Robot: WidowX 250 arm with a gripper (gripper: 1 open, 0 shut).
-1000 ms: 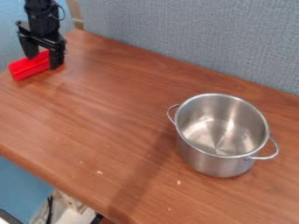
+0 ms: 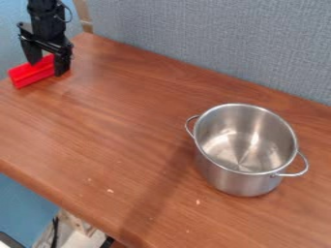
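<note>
My black gripper (image 2: pixel 46 56) is at the far left end of the table, low over a red elongated object (image 2: pixel 29 78) with its fingers spread open around or just above it; whether they touch it is too small to tell. A steel pot (image 2: pixel 245 170) with two side handles stands empty on the right of the wooden table.
A grey textured wall (image 2: pixel 220 44) runs along the back of the table. The middle of the table is bare. Beyond the near left edge are a blue surface (image 2: pixel 26 208) and some cables.
</note>
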